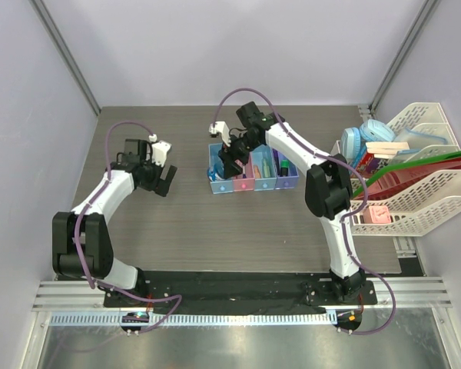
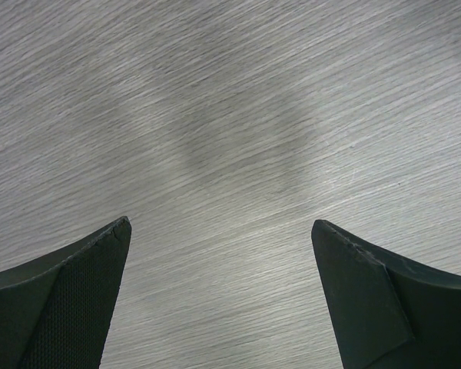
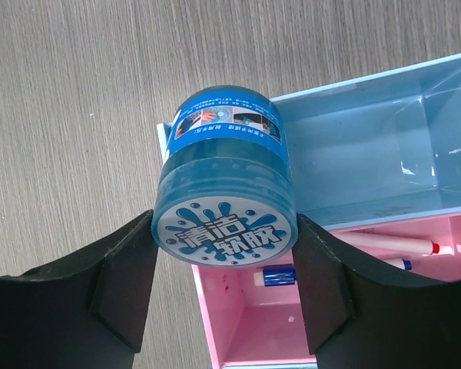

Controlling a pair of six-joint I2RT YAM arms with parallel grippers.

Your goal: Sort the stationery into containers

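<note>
My right gripper is shut on a blue jar (image 3: 229, 165) with a white lid and a printed label. Tilted, the jar covers a corner of the leftmost light-blue container (image 3: 353, 146); whether it touches the rim I cannot tell. Inside, the visible part of that container is bare. The pink container (image 3: 253, 334) beside it holds a white marker with a red tip (image 3: 392, 243) and a blue-capped one (image 3: 275, 275). From above, the row continues with a second light-blue container (image 1: 264, 184) and a purple container (image 1: 286, 183). Open and empty, my left gripper (image 1: 166, 181) hovers left of the row.
A green-labelled item (image 1: 284, 167) stands in the purple container. At the right edge, a white basket rack (image 1: 422, 219) is loaded with books, folders and blue round cases. Bare table (image 1: 207, 238) lies in front of the row and around my left gripper.
</note>
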